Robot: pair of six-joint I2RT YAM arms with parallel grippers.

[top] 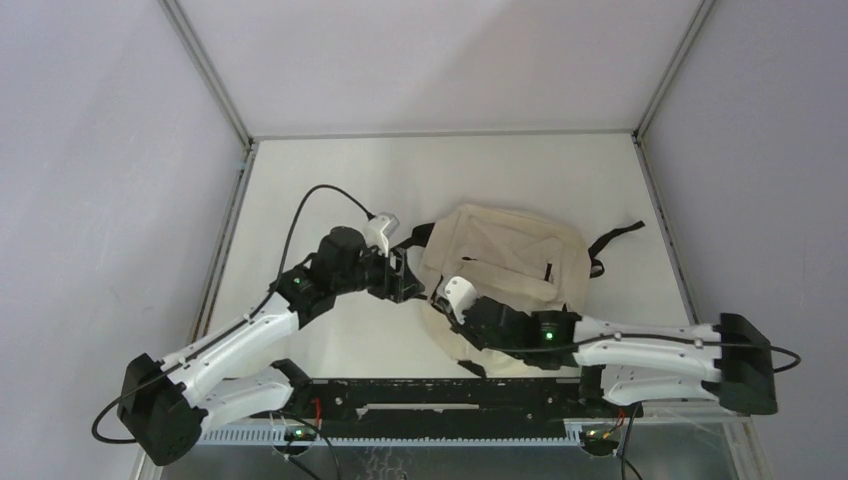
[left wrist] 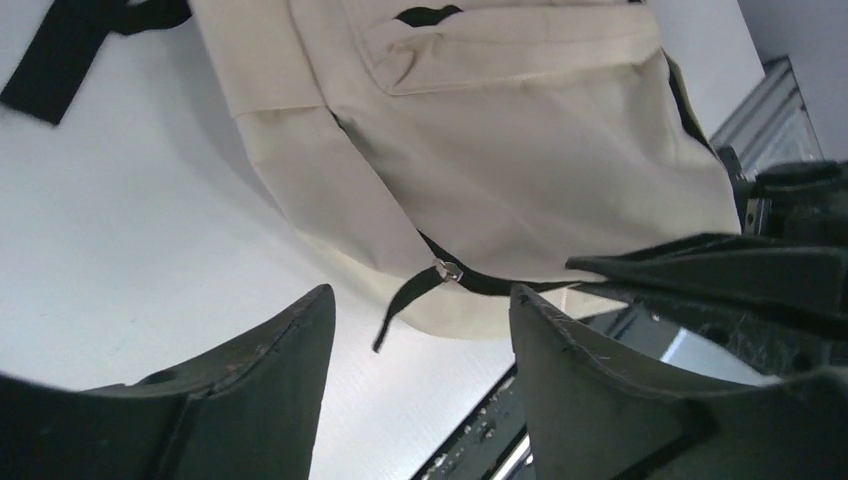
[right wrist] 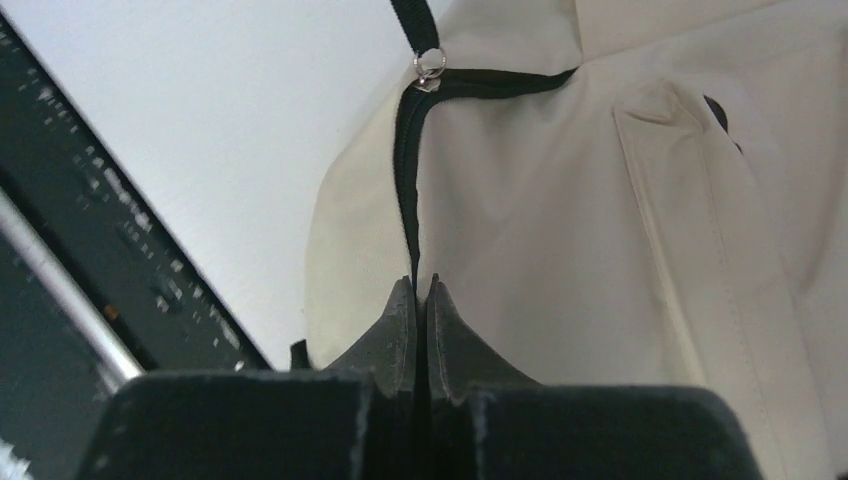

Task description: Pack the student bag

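The beige bag (top: 505,240) lies on the white table, with a black zipper and a ringed zipper pull (left wrist: 446,271) on its near left side. My left gripper stands open just short of the pull, its strap hanging between the open fingers in the left wrist view, nothing held. My right gripper is shut on the black zipper band along the bag's edge, below the pull; in the left wrist view its dark fingertips meet the band at the right.
Black straps (top: 614,235) stick out at the bag's right and upper left. The table (top: 330,170) is clear behind and left. The dark rail (top: 420,390) runs along the near edge.
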